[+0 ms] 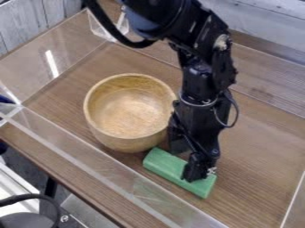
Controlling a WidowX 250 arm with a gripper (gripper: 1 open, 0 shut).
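The black gripper [194, 158] reaches down from the top of the camera view to a green rectangular block [165, 167] lying on the wooden table near the front. Its fingertips are at the block's upper right part; whether they hold it is unclear. A light wooden bowl [113, 111] stands just left of the gripper, behind the block.
The wooden tabletop [251, 160] is clear on the right, and a clear plastic piece stands at the back left. A clear plastic edge runs along the front left, with cables and dark items below it.
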